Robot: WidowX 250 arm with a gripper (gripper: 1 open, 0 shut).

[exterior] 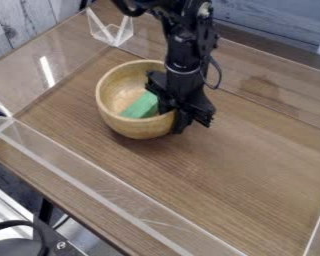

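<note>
A tan bowl [119,82] stands on the wooden table with a green object [137,106] inside it. The black arm comes down from the top centre, and my gripper [171,108] is at the bowl's right side, partly over its rim, shut on something near the green object or rim. The dark fingers hide exactly what is between them.
A white wire-like frame [111,27] stands at the upper left. Black cables lie at the lower left edge. The table [230,180] is clear to the right and in front.
</note>
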